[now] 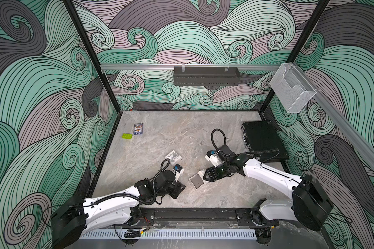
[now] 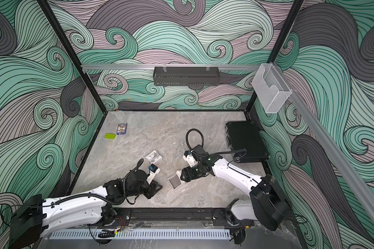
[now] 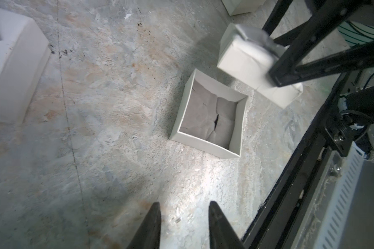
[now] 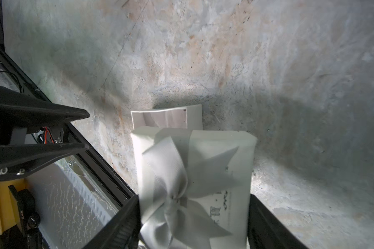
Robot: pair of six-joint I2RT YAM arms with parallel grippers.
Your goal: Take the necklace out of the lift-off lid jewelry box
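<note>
The open jewelry box (image 3: 212, 120), a small white tray with a creased grey cushion, sits on the marbled table. A dark slit shows in its cushion; no necklace can be made out. My right gripper is shut on a white lid (image 4: 212, 166) with a silver ribbon bow, held above the box's right side and partly covering it in the right wrist view. Left of the box, my left gripper hangs over bare table, fingers (image 3: 153, 220) part open with nothing between them.
A second white box (image 3: 12, 70) with a bow stands behind the left gripper. Farther off lie a green brick (image 1: 126, 136) and a card pack (image 1: 138, 128). A black case (image 1: 263, 140) occupies the right side. The table's back middle is clear.
</note>
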